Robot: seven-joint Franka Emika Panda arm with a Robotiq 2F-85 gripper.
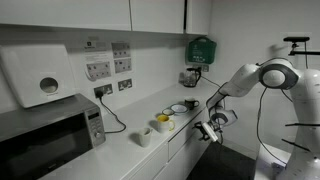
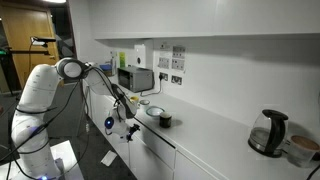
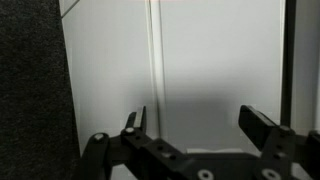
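Note:
In the wrist view my gripper stands open, its dark fingers (image 3: 262,130) wide apart and nothing held between the tips. Pale cabinet fronts (image 3: 220,60) fill the view beyond it, split by a vertical seam. In exterior view 1 the gripper (image 1: 206,132) hangs low, below counter height, close to the cabinet fronts (image 1: 150,168). Exterior view 2 shows the arm reaching down to the gripper (image 2: 131,132) at the same fronts. Whether the fingers touch a front cannot be told.
The counter (image 2: 215,145) above holds a yellow-marked mug (image 1: 165,123), a light cup (image 1: 145,137), bowls (image 1: 178,108), a dark pot (image 2: 165,119), a microwave (image 1: 50,135) and a kettle (image 2: 267,132). Dark floor (image 3: 35,80) lies beside the cabinets.

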